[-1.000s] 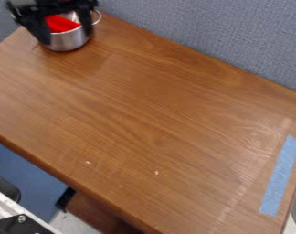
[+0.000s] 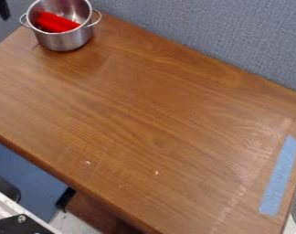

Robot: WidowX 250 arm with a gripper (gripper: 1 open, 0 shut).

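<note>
A steel pot (image 2: 63, 38) with two loop handles stands at the far back left corner of the wooden table (image 2: 151, 128). A red object (image 2: 56, 22) lies inside it. Only a dark sliver of my gripper shows at the top left edge of the view, too little to tell its state.
A strip of blue tape (image 2: 280, 175) runs along the table's right side. A grey fabric partition (image 2: 224, 37) borders the back. The middle of the table is clear.
My gripper has moved from over the pot up and left, almost out of view, leaving the red object visible in the pot.
</note>
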